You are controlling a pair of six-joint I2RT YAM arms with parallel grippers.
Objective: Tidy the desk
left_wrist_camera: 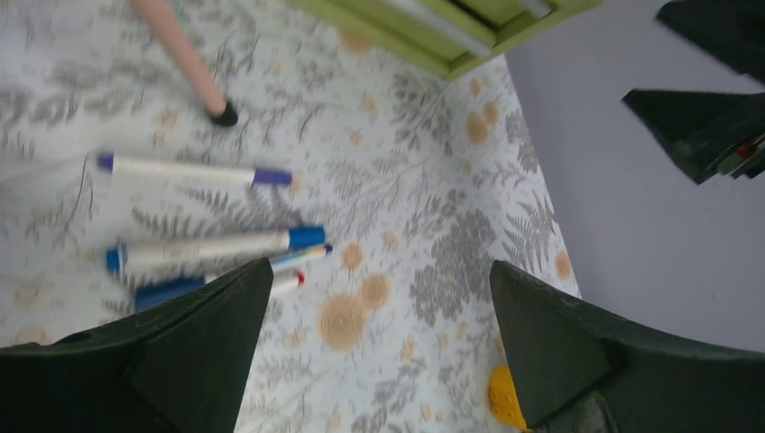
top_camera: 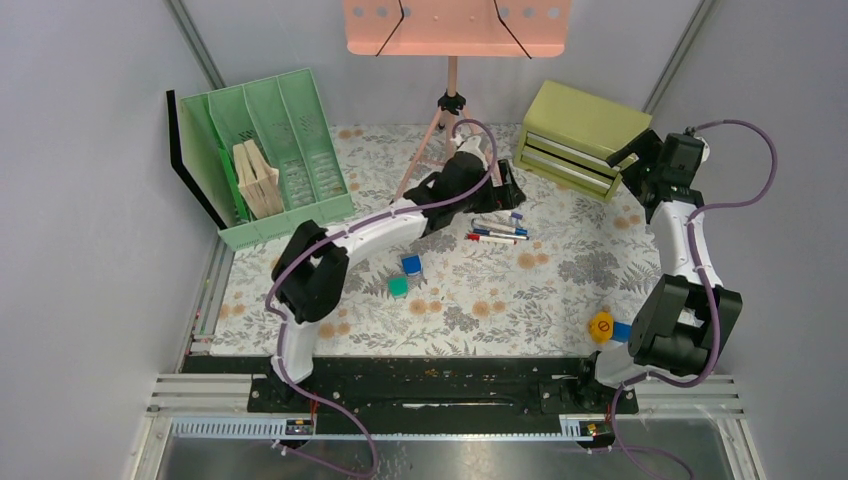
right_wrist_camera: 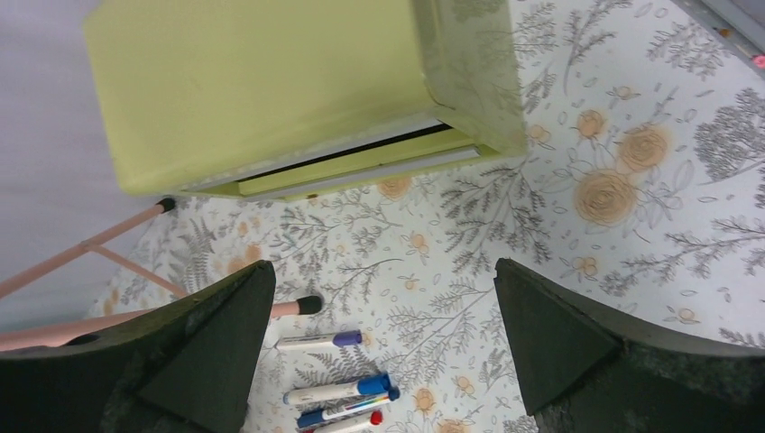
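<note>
Four kinds of cap show among the loose markers: a purple-capped marker (right_wrist_camera: 317, 342) lies nearest the stand, then a blue-capped marker (right_wrist_camera: 337, 390), a thin multicoloured one (right_wrist_camera: 348, 409) and a red-capped marker (right_wrist_camera: 352, 421). My left gripper (top_camera: 508, 187) is open just above and behind the markers, partly covering them from the top; its wrist view shows nothing between the fingers. At the right wall, my open right gripper (top_camera: 628, 160) hovers by the front right corner of the olive drawer cabinet (top_camera: 590, 115). Both grippers are empty.
A pink stand (top_camera: 455, 28) rises behind the markers. At left, a green compartment organizer (top_camera: 290, 220) holds beige folded items (top_camera: 258, 180). A blue block (top_camera: 411, 265) and a green block (top_camera: 398, 287) sit mid-table; a yellow round object (top_camera: 601, 326) lies near the front right.
</note>
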